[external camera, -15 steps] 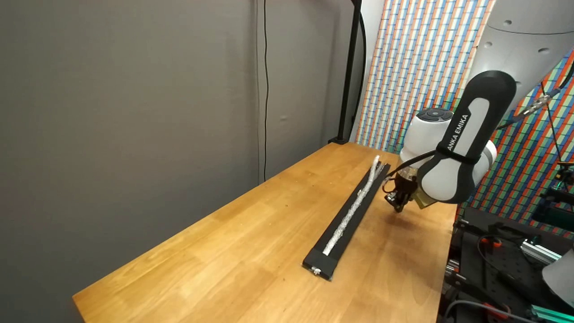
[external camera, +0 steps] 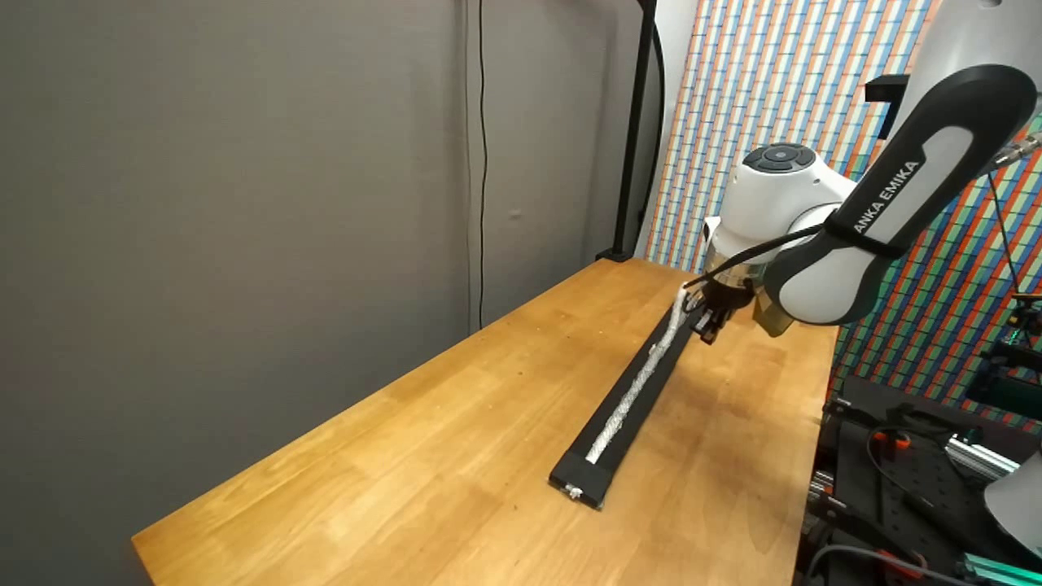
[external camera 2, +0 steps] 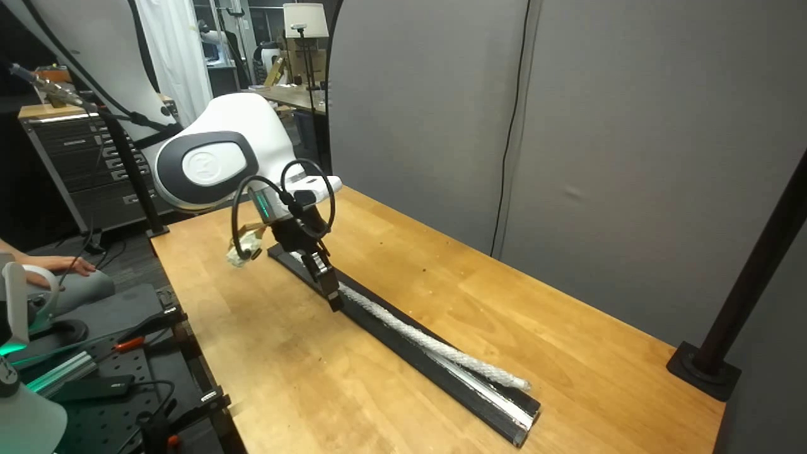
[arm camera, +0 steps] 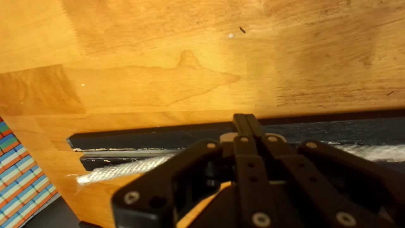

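A long black channel (external camera: 569, 465) lies on the table, with a white rope (external camera: 632, 391) along it. In the second exterior view the rope (external camera 2: 446, 349) rests beside a bare stretch of the silvery groove near the close end. The wrist view shows the rope's frayed end (arm camera: 89, 178) out past the side of the black channel (arm camera: 125, 140), over bare wood. My gripper is shut, its two fingers pressed together with nothing showing between them. In the second exterior view the gripper (external camera 2: 334, 304) appears over the channel; whether it touches is unclear. My gripper hides part of the rope.
The wooden table (external camera: 391, 469) is otherwise clear on both sides of the channel. A black pole (external camera 2: 722, 325) stands on a base at one table corner. Grey panels (external camera: 244, 244) border one long edge.
Rope and channel look unmoved.
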